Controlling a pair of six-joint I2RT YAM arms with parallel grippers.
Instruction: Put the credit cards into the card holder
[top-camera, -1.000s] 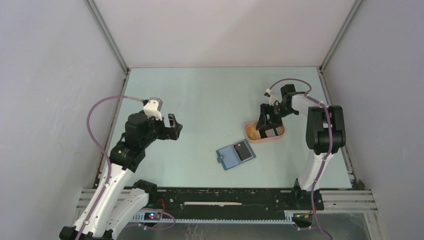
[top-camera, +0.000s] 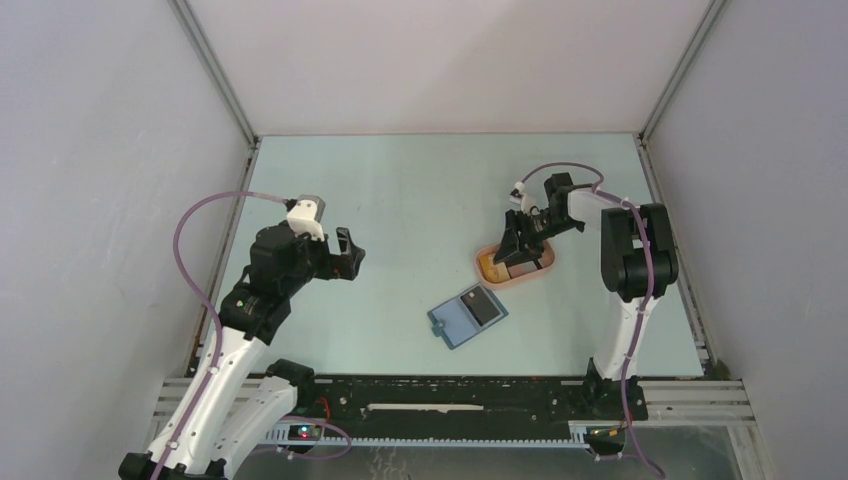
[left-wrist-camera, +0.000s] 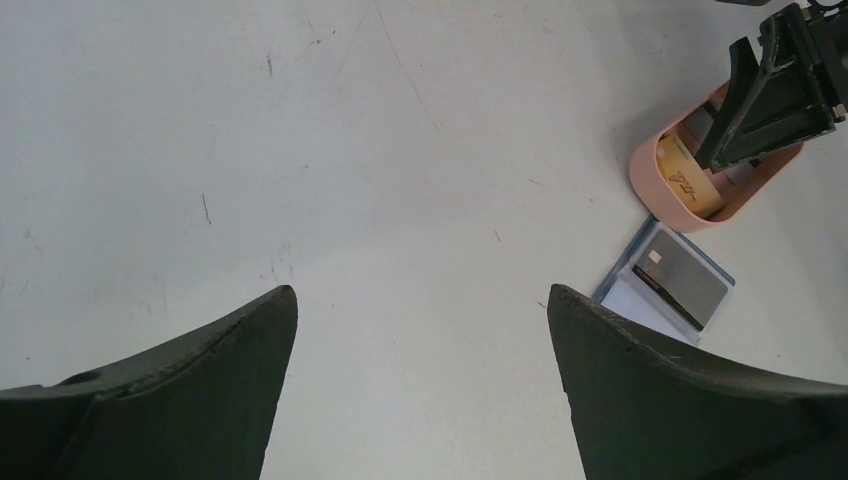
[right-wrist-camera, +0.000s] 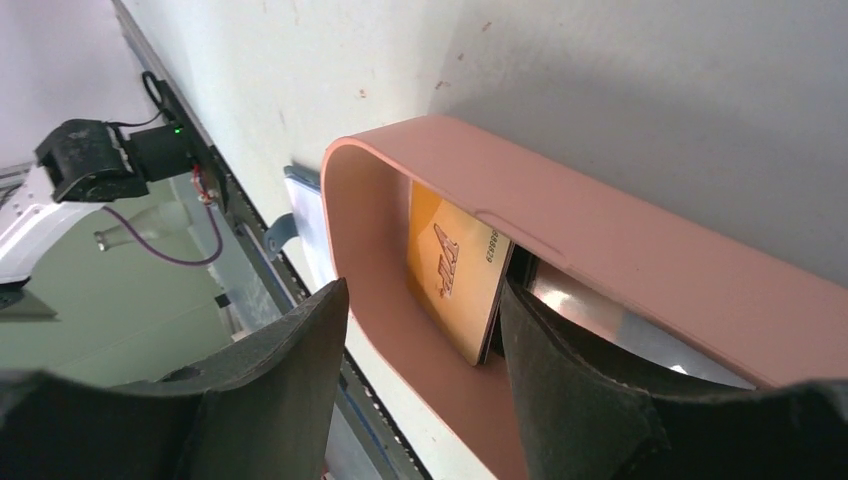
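Note:
In the top view, a pink oval container (top-camera: 497, 286) holds the cards; a gold card (right-wrist-camera: 455, 265) stands at its left end in the right wrist view, beside a silvery card (right-wrist-camera: 650, 345). My right gripper reaches down into the container, its fingers apart. One fingertip (right-wrist-camera: 515, 310) is against the gold card's edge; nothing is clamped. The blue-grey card holder (top-camera: 455, 324) lies flat just outside the container, with a dark card or panel (top-camera: 481, 306) on it. Far to the left, my left gripper hangs open and empty above the table.
The table (top-camera: 400, 200) is bare between the two arms and at the back. The container's raised wall (right-wrist-camera: 640, 240) runs close around my right fingers. The holder's tab (right-wrist-camera: 280, 234) sticks out at its end.
My right gripper has shifted left and a little toward the front, and the pink container has slid the same way with it. The holder has shifted slightly too. The left arm is still.

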